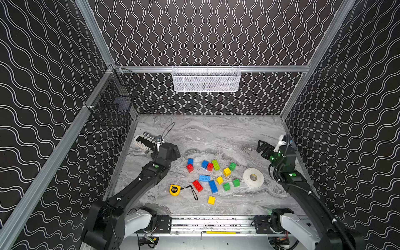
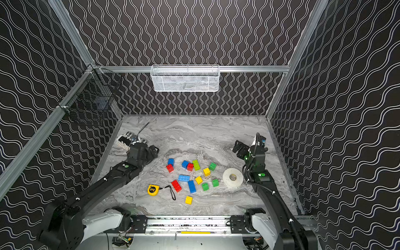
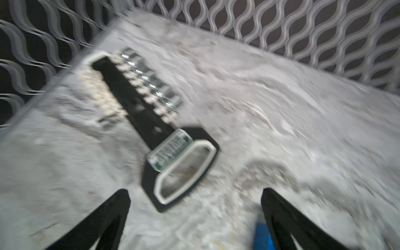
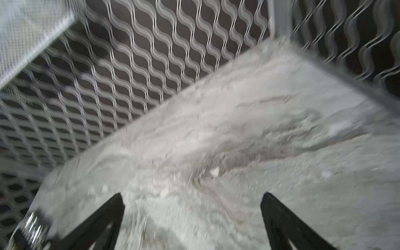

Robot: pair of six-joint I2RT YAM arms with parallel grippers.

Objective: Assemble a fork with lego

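Loose lego bricks in red, blue, light blue, yellow and two greens lie mid-table, among them a red brick, a blue brick and a yellow brick. My left gripper is open above the table left of the bricks, facing a black-and-white object with metal pieces; a blue piece peeks from behind a finger. My right gripper is open at the right of the table, over bare marble, nothing between its fingers.
A tape measure with strap lies front left of the bricks, a white tape roll to their right. A white mesh basket hangs on the back wall, a black wire basket at left. The back of the table is mostly clear.
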